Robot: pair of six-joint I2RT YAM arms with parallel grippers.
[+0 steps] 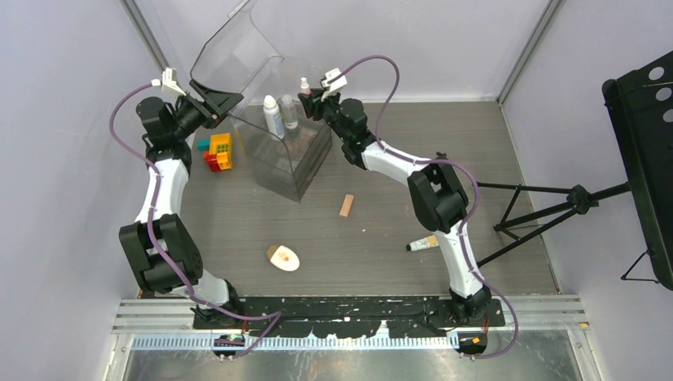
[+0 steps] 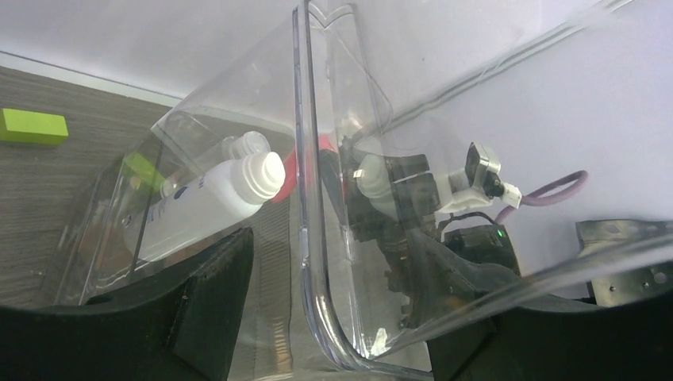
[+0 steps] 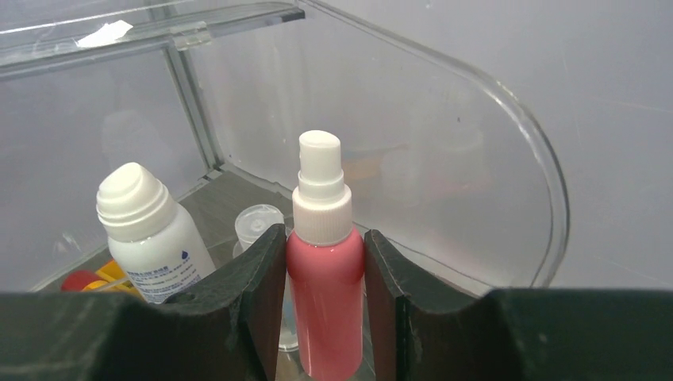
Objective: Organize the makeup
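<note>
My right gripper (image 1: 305, 101) is shut on a pink bottle with a white cap (image 3: 324, 309), upright over the clear organizer (image 1: 274, 175), which holds a white bottle (image 1: 273, 117) and a clear bottle (image 1: 290, 113). At the organizer's upper left, my left gripper has its fingers apart around the edge of the raised clear lid (image 2: 313, 254); whether they touch it I cannot tell. A cream tube (image 1: 422, 243) and a cream oval item (image 1: 283, 257) lie on the table.
Colored blocks (image 1: 222, 149) sit left of the organizer, and a wooden piece (image 1: 346, 205) lies in front. A black stand (image 1: 582, 199) occupies the right side. The lower middle of the table is mostly clear.
</note>
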